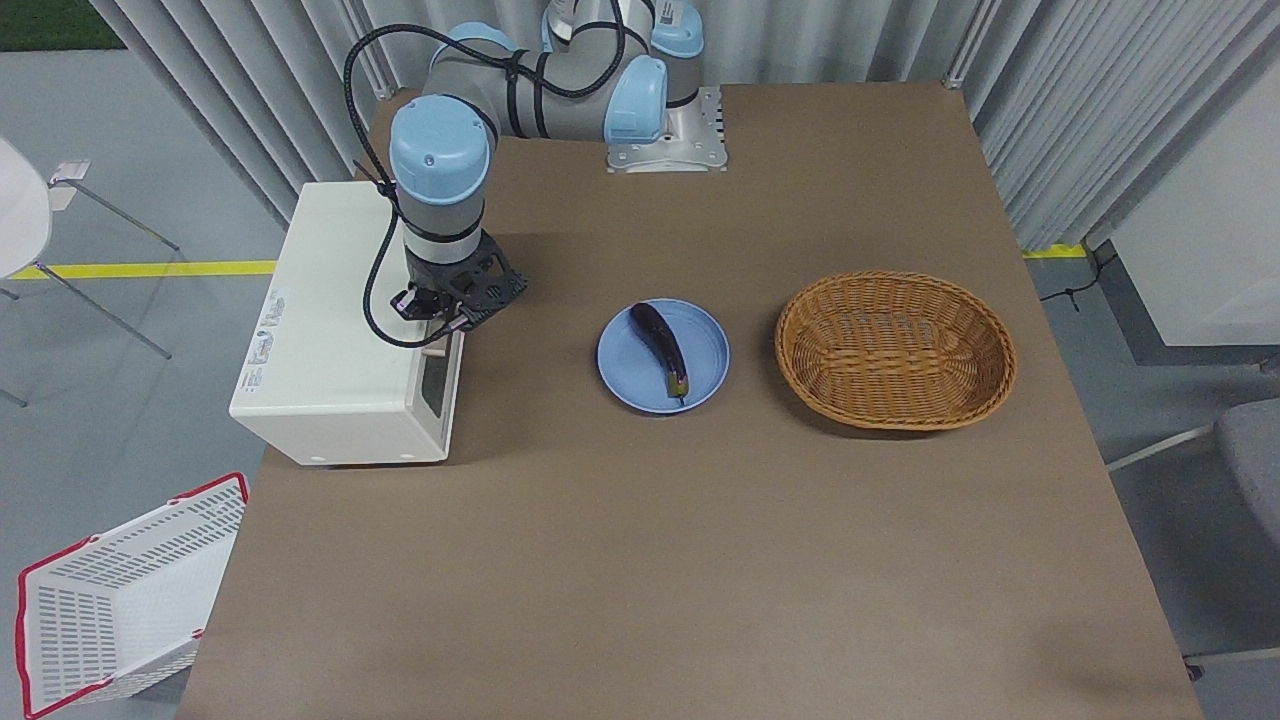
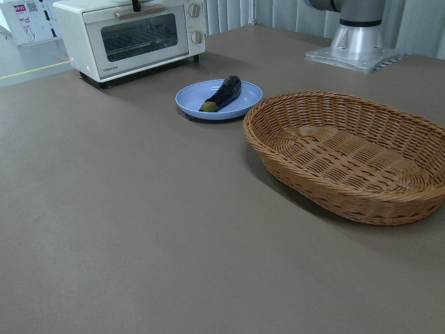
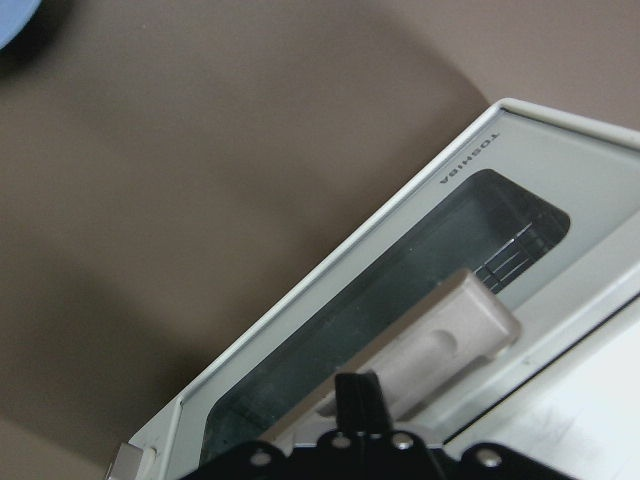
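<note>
The white Toshiba toaster oven (image 1: pixel 324 336) stands at the table's left, its glass door closed. My gripper is at the door's handle (image 3: pixel 440 340), its dark tip against or just over the handle's middle; in the camera left view only a dark tip shows at the handle (image 2: pixel 156 10). Whether the fingers are open or shut cannot be made out. A dark eggplant (image 1: pixel 657 342) lies on a blue plate (image 1: pixel 624 372) to the right of the oven.
A brown wicker basket (image 1: pixel 894 348) sits right of the plate. The front of the table (image 1: pixel 684 564) is clear. A white laundry basket (image 1: pixel 120 576) stands on the floor at the lower left.
</note>
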